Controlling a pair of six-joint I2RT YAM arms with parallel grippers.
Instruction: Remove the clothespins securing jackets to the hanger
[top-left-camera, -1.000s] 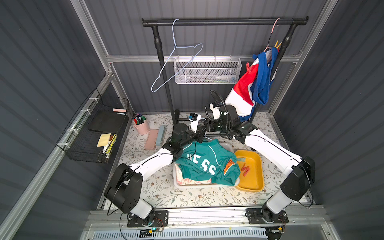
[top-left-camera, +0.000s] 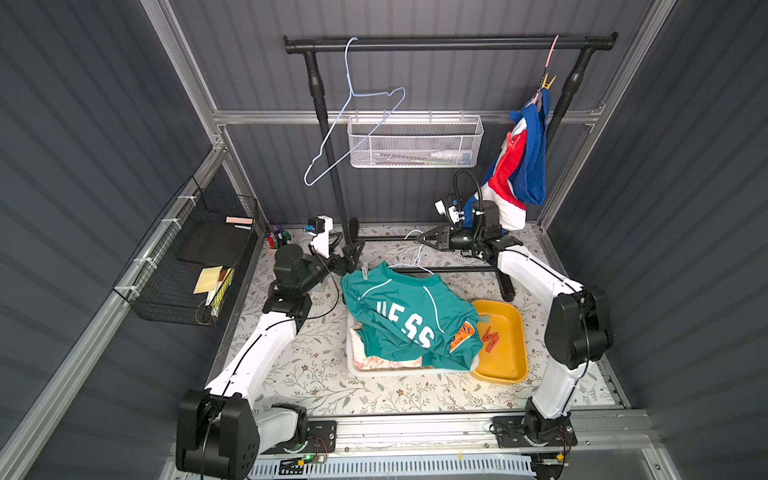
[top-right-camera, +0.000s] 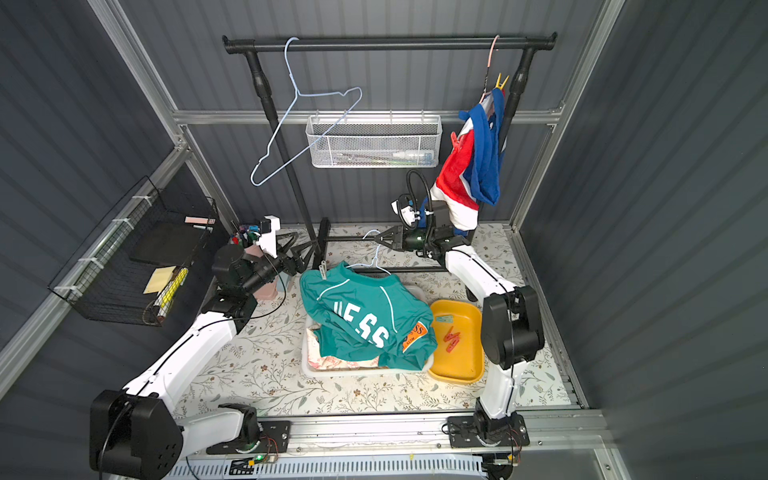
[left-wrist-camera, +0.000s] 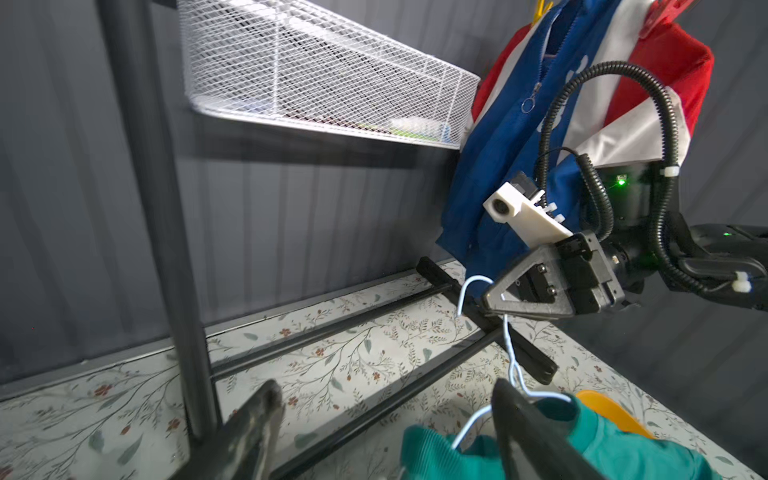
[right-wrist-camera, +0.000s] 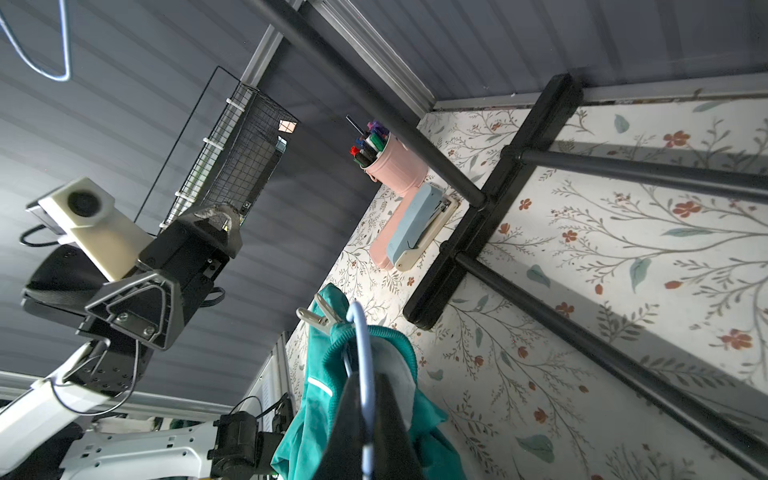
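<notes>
A teal jersey (top-left-camera: 408, 320) lies on a white hanger (left-wrist-camera: 512, 360) in a tray, a pale clothespin (right-wrist-camera: 320, 318) on its left part. My left gripper (top-left-camera: 352, 254) stands open above that part, nothing between its fingers. My right gripper (top-left-camera: 425, 237) is shut at the hanger's hook; in the right wrist view the wire crosses its fingers, and whether it is held is unclear. At the back right hangs a red, white and blue jacket (top-left-camera: 528, 160) with a yellow clothespin (top-left-camera: 548, 81) and a red clothespin (top-right-camera: 456, 141) on it.
An orange tray (top-left-camera: 504, 360) with red clothespins is at the right. An empty blue hanger (top-left-camera: 368, 94) hangs from the black rail (top-left-camera: 448, 43). A white mesh basket (top-left-camera: 414, 140) is on the back wall, a black basket (top-left-camera: 172, 288) on the left.
My left gripper has moved left and up, away from the right one. My right arm has shifted, its elbow moving left. The jersey's left part reaches higher, and the jacket has swayed.
</notes>
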